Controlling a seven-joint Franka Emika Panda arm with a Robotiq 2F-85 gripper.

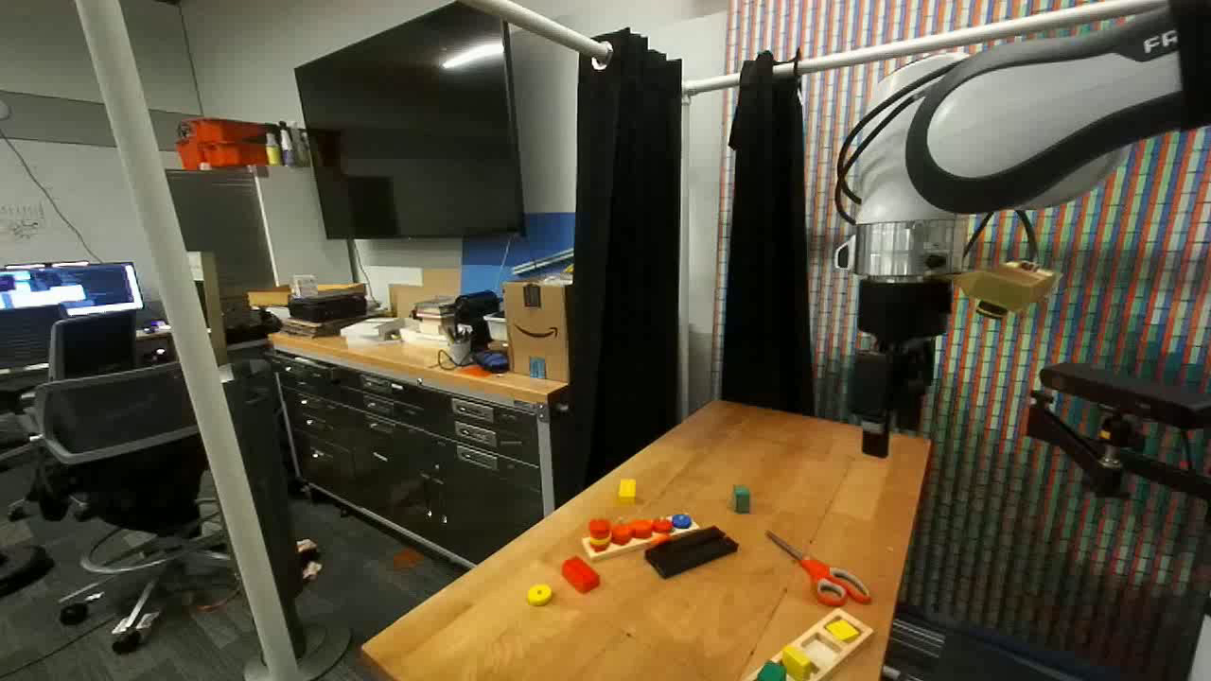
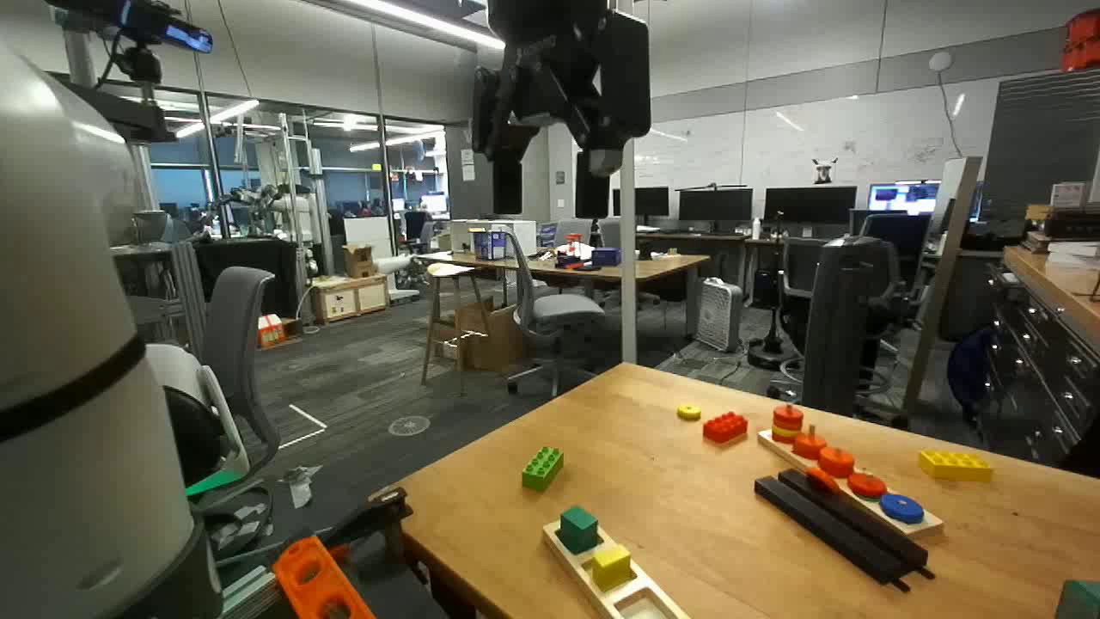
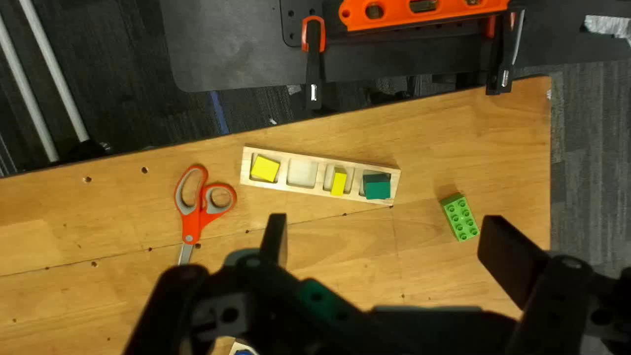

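Note:
My gripper hangs open high over the table, its fingers wide apart with nothing between them. Below it in the wrist view lies a wooden tray with square compartments. One end holds a yellow block, the other a green block, and a second yellow block sits between; one compartment is empty. To the tray's right is a light green toy brick, to its left orange-handled scissors. A wooden strip carries red, yellow and blue discs beside black bars.
A red brick, a yellow disc and a yellow brick lie apart on the table. A dark green block stands near the black bars. Orange clamps and a level are beyond the table edge.

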